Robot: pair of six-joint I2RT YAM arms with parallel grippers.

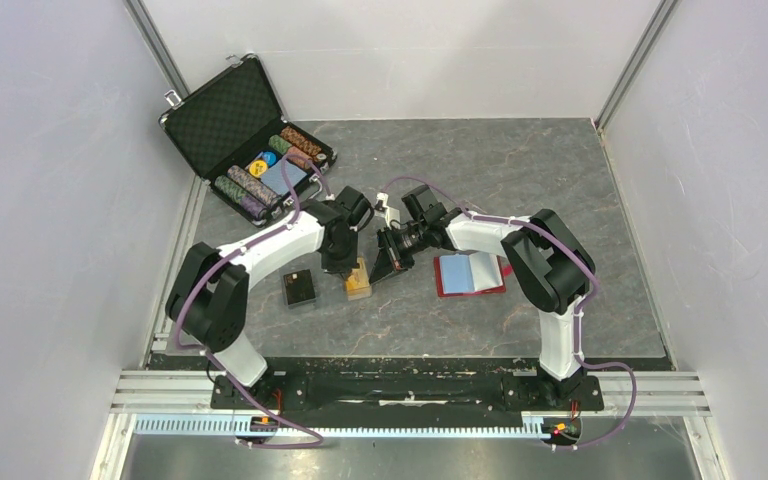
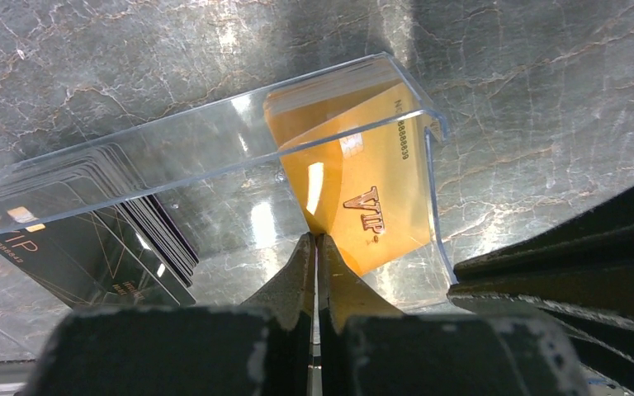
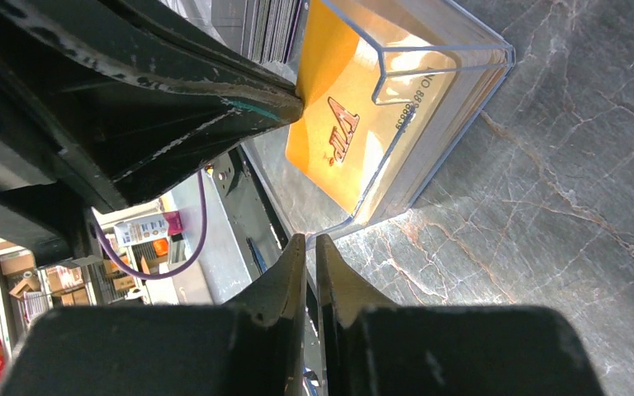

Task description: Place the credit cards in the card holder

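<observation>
A clear card holder (image 2: pixel 239 169) lies on the grey table, with black cards (image 2: pixel 82 256) at its left end and gold cards (image 2: pixel 380 177) at its right. The uppermost gold card sits skewed over those below it. My left gripper is shut, and its fingertips meet the lower left side of that card; no card shows between them. Just off the holder's right end, my right gripper is shut too, nothing visible between its fingers. From above, the left gripper's body covers part of the gold cards (image 1: pixel 359 285), while the black cards (image 1: pixel 299 287) show clearly.
An open black case (image 1: pixel 222 115) of poker chips stands at the back left. To the right lies a red-edged tray (image 1: pixel 472 292) with blue and white stacks, close to the right arm. Table space (image 1: pixel 550 160) at the back right is free.
</observation>
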